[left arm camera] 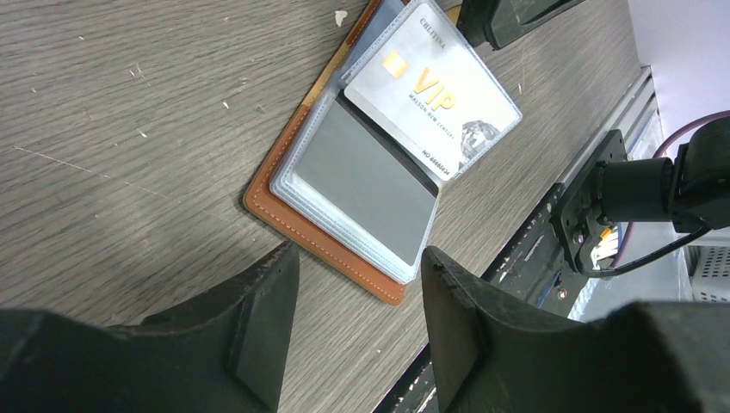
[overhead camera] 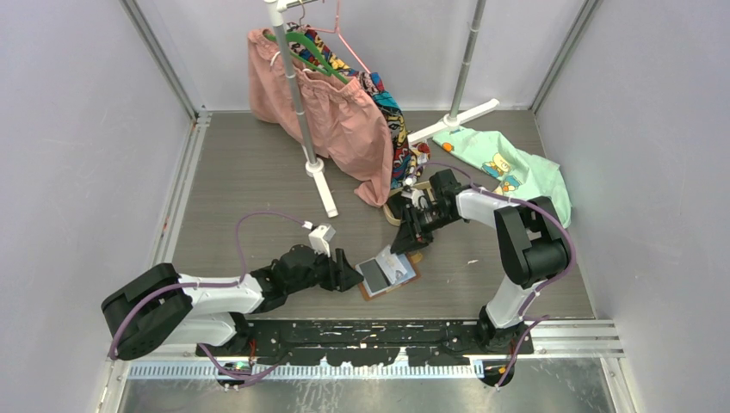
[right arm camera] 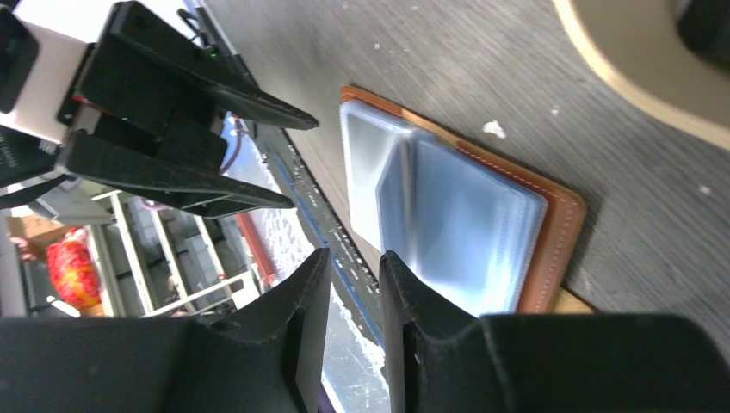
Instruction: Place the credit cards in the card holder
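The card holder has a brown leather cover [left arm camera: 284,159] and clear sleeves, and it lies spread on the floor. A white VIP card [left arm camera: 435,90] shows on a sleeve page, angled across the holder; a grey panel [left arm camera: 370,185] lies beside it. In the right wrist view that page [right arm camera: 396,198] stands partly raised, with a pale blue face [right arm camera: 473,228] next to it. My left gripper is open at the holder's near-left edge, nothing between its fingers. My right gripper is partly open, close to the page's far-right side; I cannot tell whether it touches.
A tan-rimmed container [right arm camera: 633,90] with dark contents stands just behind the holder. A clothes rack with a pink garment [overhead camera: 327,120] fills the back, and a mint cloth [overhead camera: 516,168] lies at the right. The floor left of the holder is clear.
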